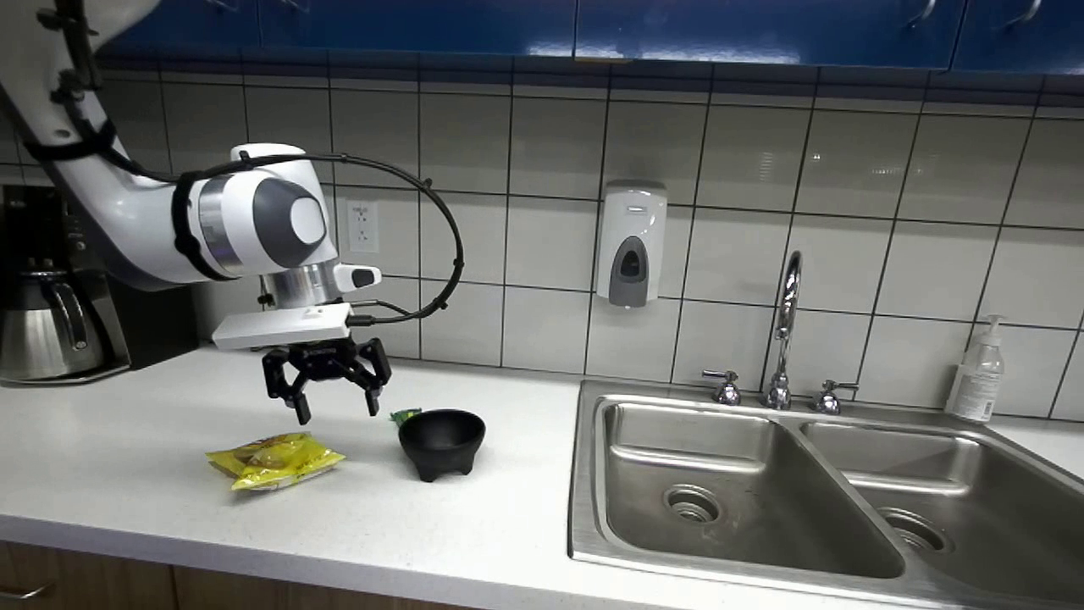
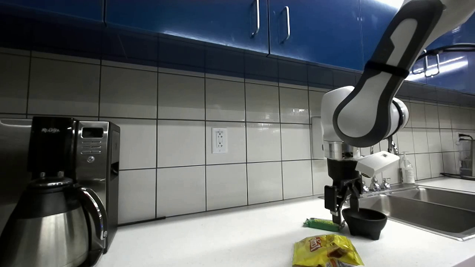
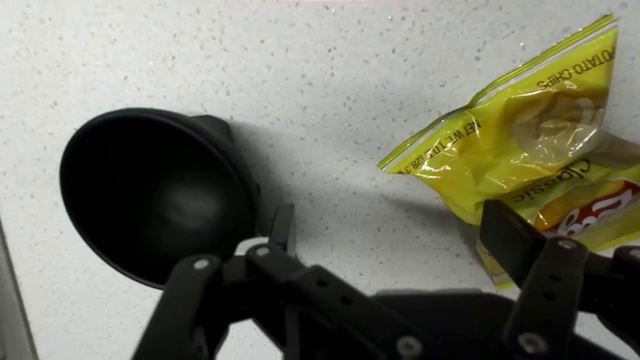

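My gripper (image 1: 338, 408) hangs above the counter, open, with nothing between its fingers. A yellow potato chip bag (image 1: 276, 461) lies on the counter below and to its left in exterior view 1. In the wrist view, one finger (image 3: 507, 237) overlaps the bag's near edge, and the other lies beside the bowl's rim. The black footed bowl (image 3: 153, 198) stands upright to the right of the bag in exterior view 1; its visible inside is empty. A green packet (image 2: 321, 224) lies flat behind the bowl, partly hidden by it in exterior view 1.
A steel double sink (image 1: 586, 488) with a faucet (image 1: 784, 325) is set into the counter on the right. On the left stands a coffee maker with a steel carafe (image 2: 53, 227). Blue cabinets (image 1: 417, 25) hang overhead. Much of the left counter is bare.
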